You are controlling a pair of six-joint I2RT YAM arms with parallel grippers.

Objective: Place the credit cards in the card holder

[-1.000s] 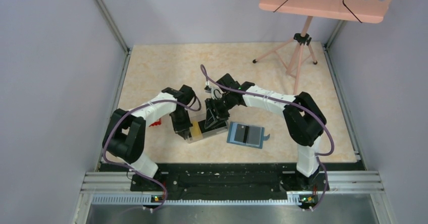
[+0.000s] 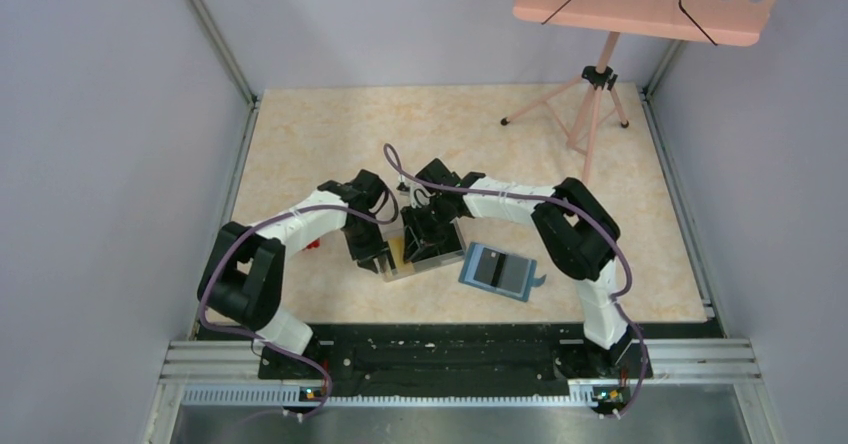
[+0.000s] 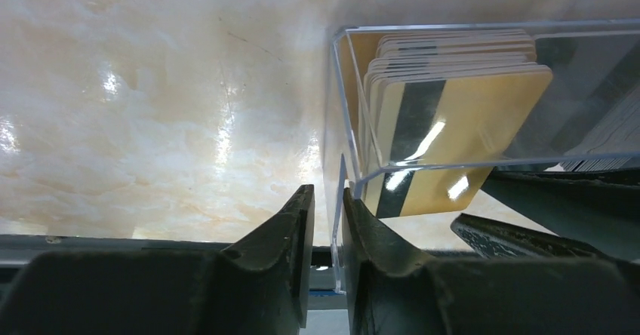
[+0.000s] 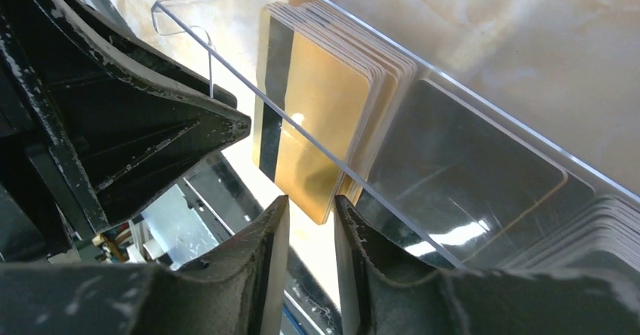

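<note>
A stack of gold cards with a dark stripe [image 3: 460,112] leans inside one end of the clear acrylic holder [image 2: 420,266]. My left gripper is part open at that end, with the end wall's edge between or against its fingers. My right gripper is part open just before the cards' edge, below the holder's long rim. Another pack of grey cards [image 4: 585,237] shows at the other end of the holder in the right wrist view. In the top view both grippers partly cover the holder.
A blue-backed tray with grey panels [image 2: 500,274] lies right of the holder. A red object [image 2: 312,244] is partly hidden at the left. A pink stand [image 2: 640,9] stands at the back right. The back left and front left of the table are clear.
The holder has shifted slightly right from a second ago, and the blue tray with it. The right arm has come lower and left; the left gripper moved right.
</note>
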